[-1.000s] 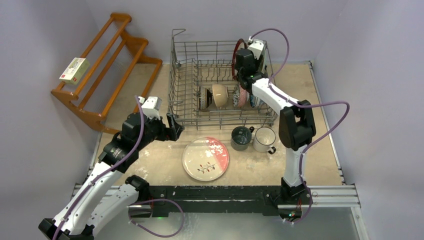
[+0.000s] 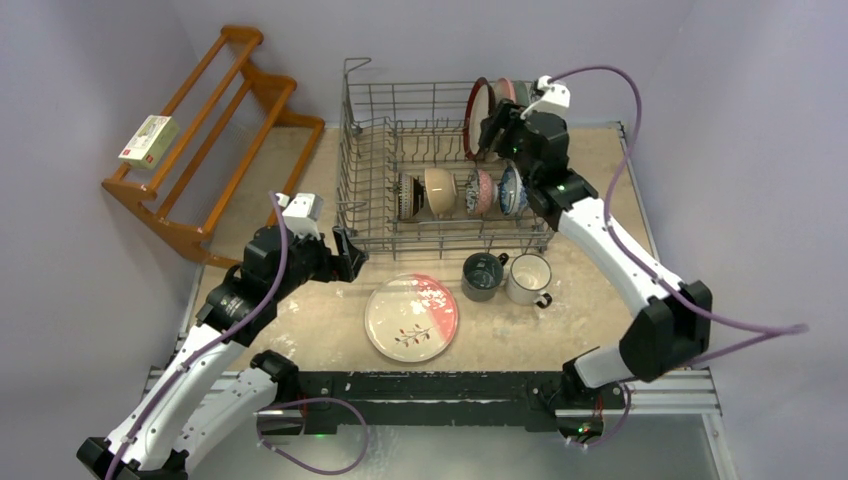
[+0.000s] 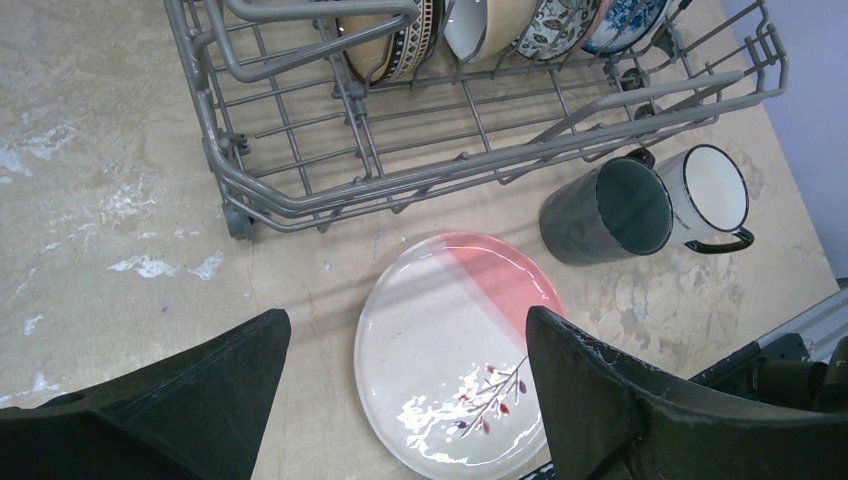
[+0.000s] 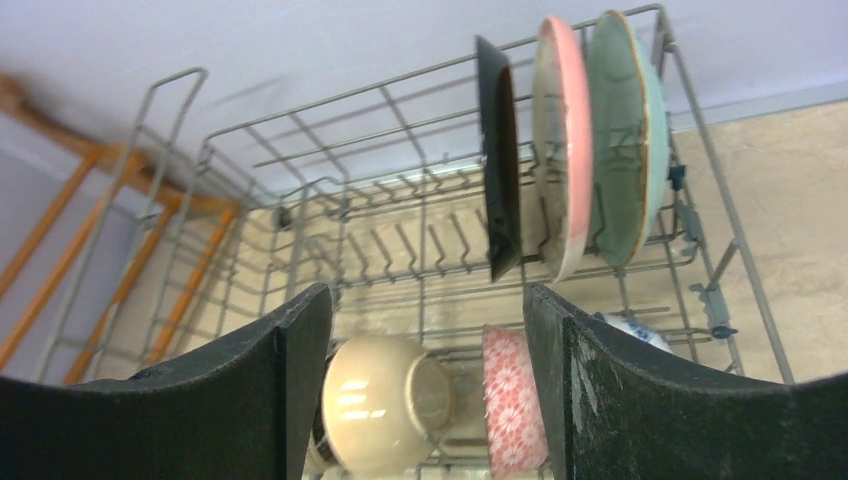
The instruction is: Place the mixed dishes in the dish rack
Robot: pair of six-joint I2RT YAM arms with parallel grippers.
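The wire dish rack (image 2: 350,220) holds upright plates at the back right, including a pink-rimmed one (image 4: 574,150) and a green one (image 4: 620,140), and bowls in the middle, including a beige one (image 2: 440,190). My right gripper (image 2: 492,128) is open above the plates and bowls, holding nothing. My left gripper (image 2: 348,255) is open near the rack's front-left corner, holding nothing. On the worktop in front lie a white-and-pink plate (image 2: 405,315), a dark mug (image 2: 482,276) and a white mug (image 2: 530,280), the two mugs side by side.
A wooden shelf rack (image 2: 240,150) with a small box (image 2: 148,140) stands at the left. The rack's left section is empty. Bare worktop (image 2: 610,300) shows at the right. Walls enclose the sides and back.
My right gripper and arm have moved to the right, away from the back plates, the arm swinging out over the worktop. The left arm has not moved.
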